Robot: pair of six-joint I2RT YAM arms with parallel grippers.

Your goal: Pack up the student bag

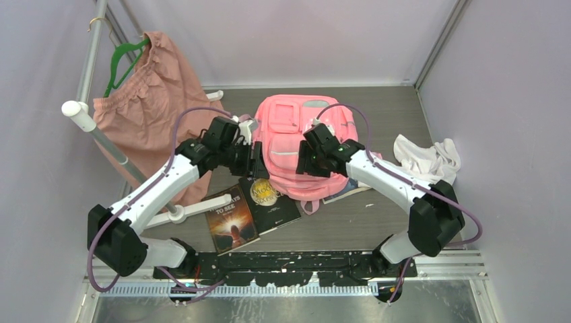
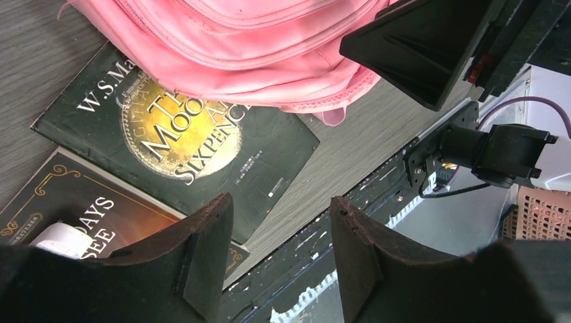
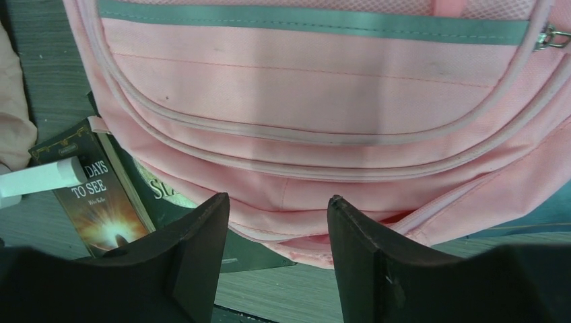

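Observation:
A pink backpack (image 1: 286, 118) lies flat in the middle of the top view. Two books, the black one (image 1: 273, 212) and the brown one (image 1: 229, 219), lie at its lower left, the black one partly under it. My left gripper hangs open above the books by the bag's left edge, nothing between its fingers. My right gripper is open over the bag's lower front with its zips, holding nothing.
A rack (image 1: 85, 118) with pink clothing (image 1: 155, 81) on a green hanger stands left, its foot near the books. White cloth (image 1: 427, 161) lies right. A blue flat item (image 3: 528, 219) shows under the bag's right side.

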